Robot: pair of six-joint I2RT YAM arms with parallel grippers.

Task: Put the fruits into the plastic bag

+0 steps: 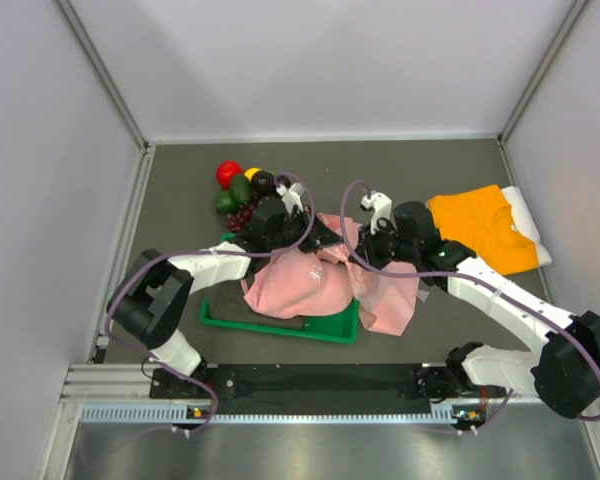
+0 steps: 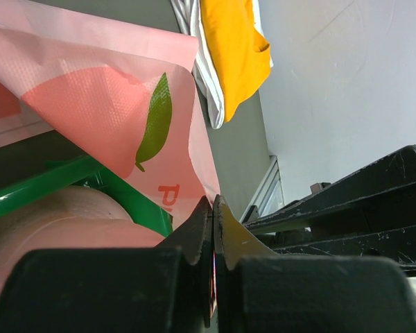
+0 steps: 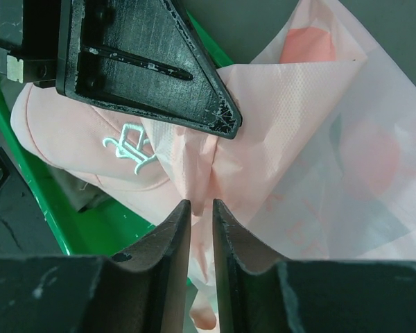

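Observation:
A pink translucent plastic bag (image 1: pixel 383 305) lies partly over the green tray and the table. My left gripper is shut at its edge; whether bag film is between the fingertips is unclear. My right gripper stands slightly open over crumpled bag film, its fingertips either side of a fold. The fruits, a red one (image 1: pixel 229 173), a yellow one, green and dark ones and grapes (image 1: pixel 238 218), sit in a pile at the back left, partly hidden by my left arm.
A green tray (image 1: pixel 323 326) holds a pink cloth item (image 1: pixel 285 295). An orange cloth (image 1: pixel 480 225) on a white one lies at the right. The back middle of the table is clear.

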